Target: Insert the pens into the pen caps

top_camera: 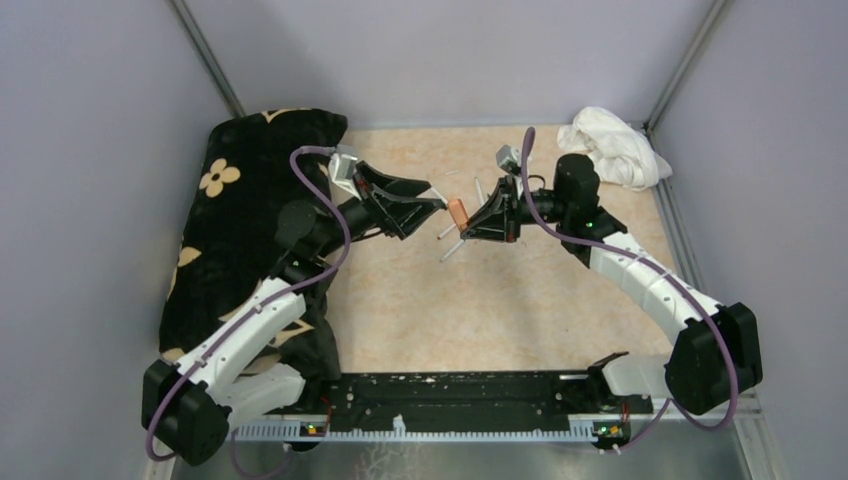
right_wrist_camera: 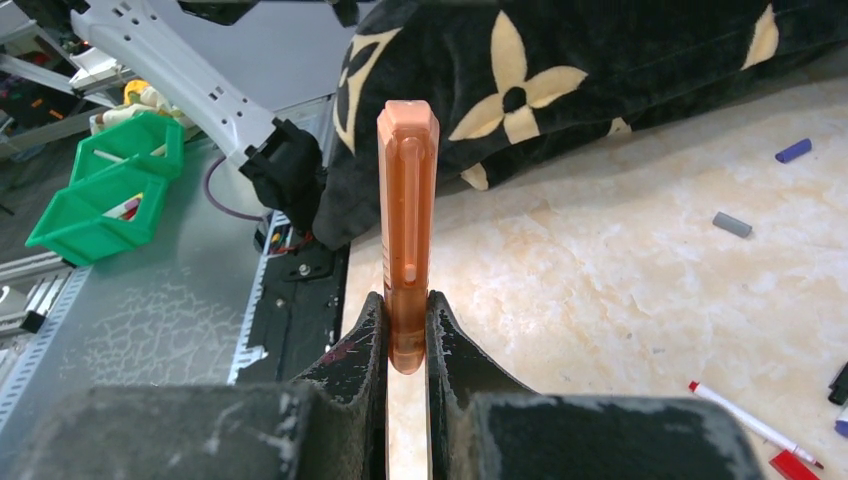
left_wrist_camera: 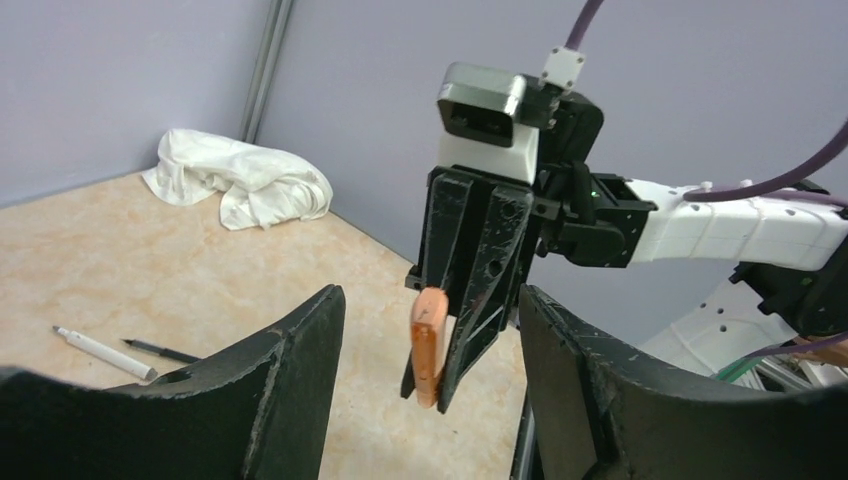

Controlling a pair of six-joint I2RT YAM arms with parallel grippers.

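Note:
My right gripper is shut on an upright orange pen cap or marker piece (right_wrist_camera: 406, 200), which also shows between the two arms in the top view. My left gripper is open, facing that orange piece from a short distance, with nothing in its fingers. On the table lie a white pen (left_wrist_camera: 105, 352), a dark pen (left_wrist_camera: 165, 352), a red-tipped white pen (right_wrist_camera: 750, 418), a grey cap (right_wrist_camera: 732, 224), a blue cap (right_wrist_camera: 793, 149) and a red cap (right_wrist_camera: 790, 467).
A black flowered cushion (top_camera: 220, 180) lines the left side. A white cloth (top_camera: 610, 150) lies at the back right. Green bins (right_wrist_camera: 105, 220) stand beyond the table. The front middle of the table (top_camera: 490, 320) is clear.

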